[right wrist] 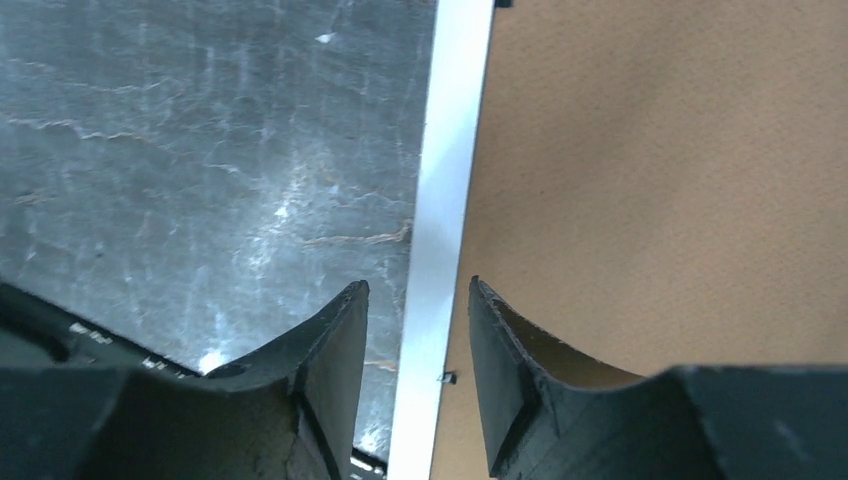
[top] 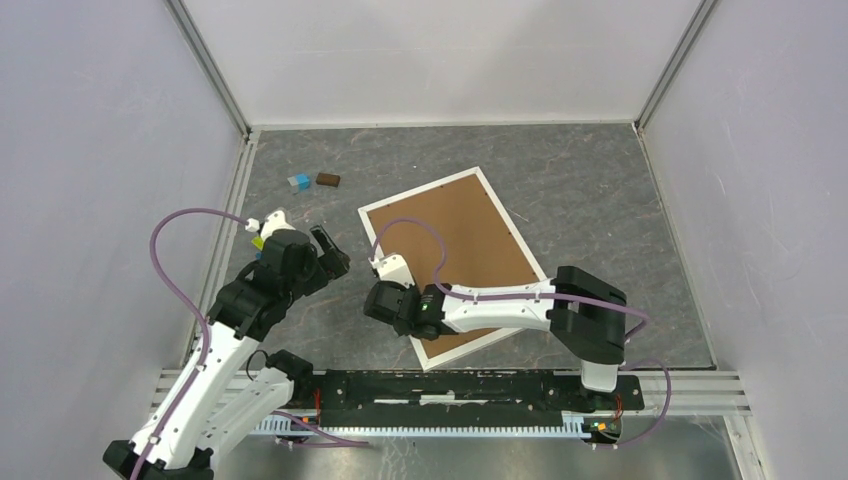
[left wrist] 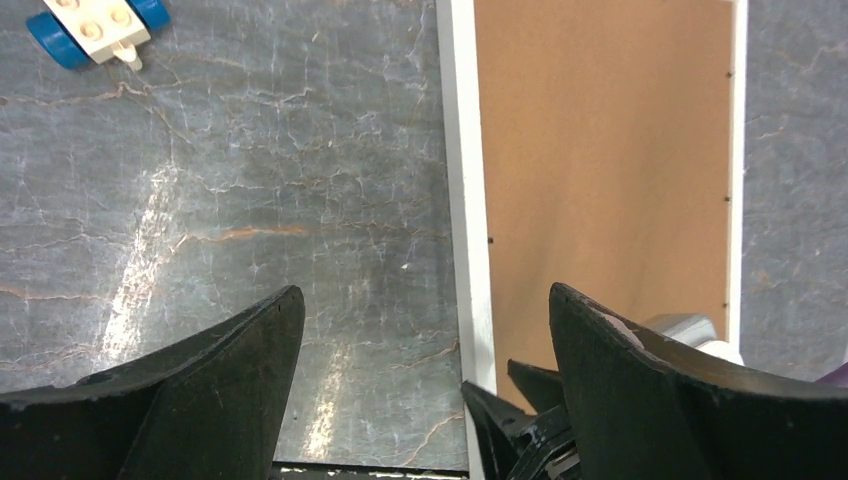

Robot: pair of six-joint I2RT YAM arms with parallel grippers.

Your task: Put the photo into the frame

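The white frame (top: 519, 242) lies tilted on the grey table, its brown backing (top: 460, 220) facing up, small dark tabs along the inner edge. No separate photo is distinguishable. My left gripper (top: 335, 250) is raised left of the frame, open with nothing between its fingers. My right gripper is low over the frame's left bar, its fingers apart on either side of the bar near a small black tab (right wrist: 447, 377); the right arm hides much of the frame's lower part in the top view.
A blue piece (top: 300, 182) and a dark brown block (top: 327, 179) lie at the back left; a yellow piece (top: 257, 243) is mostly hidden by my left arm. The table is clear at the back right.
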